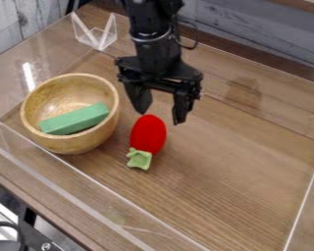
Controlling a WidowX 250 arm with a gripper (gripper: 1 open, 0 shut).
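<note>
The black gripper (pixel 160 98) hangs open above and behind a red object with a green end (pixel 148 134), which lies on the wooden table with nothing gripping it. To its left a tan bowl (pixel 55 98) holds a long green block (pixel 72 120).
A clear angular plastic item (pixel 94 31) stands at the back left. The table (pixel 245 167) is bare to the right and in front. A wall runs along the back, and the table's left edge is at lower left.
</note>
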